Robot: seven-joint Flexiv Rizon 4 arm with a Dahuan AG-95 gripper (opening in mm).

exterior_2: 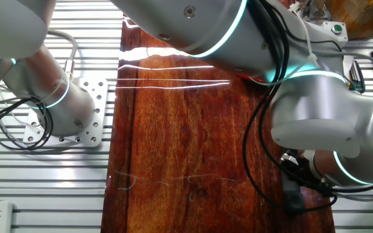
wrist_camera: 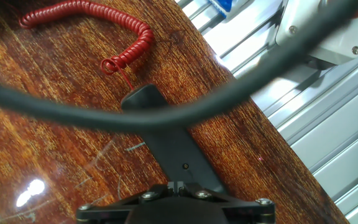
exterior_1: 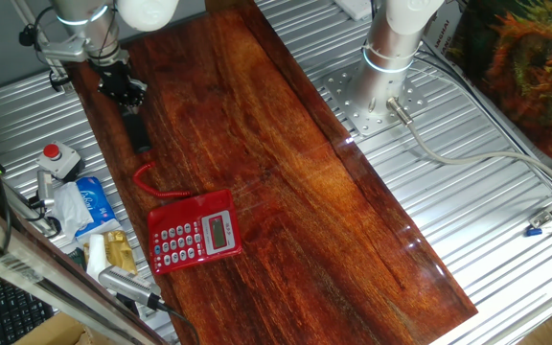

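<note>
A red desk telephone (exterior_1: 195,232) with grey keys and a small display lies on the wooden table. Its red coiled cord (wrist_camera: 107,14) runs to a black handset (wrist_camera: 182,158), which lies lengthwise near the table's edge. At the handset's far end is my gripper (exterior_1: 130,100), dark and pointing down. In the wrist view the black gripper body covers that end of the handset, so how the fingers stand against it is hidden. Exterior view 2 shows the handset (exterior_2: 293,194) beside the arm, partly behind cables.
The wooden table (exterior_1: 286,192) is clear across its middle and right. Off its left edge stand a red-button box (exterior_1: 58,159) and a blue tissue pack (exterior_1: 92,206). My arm's base (exterior_1: 377,96) stands beyond the right edge. A dark cable (wrist_camera: 241,87) crosses the wrist view.
</note>
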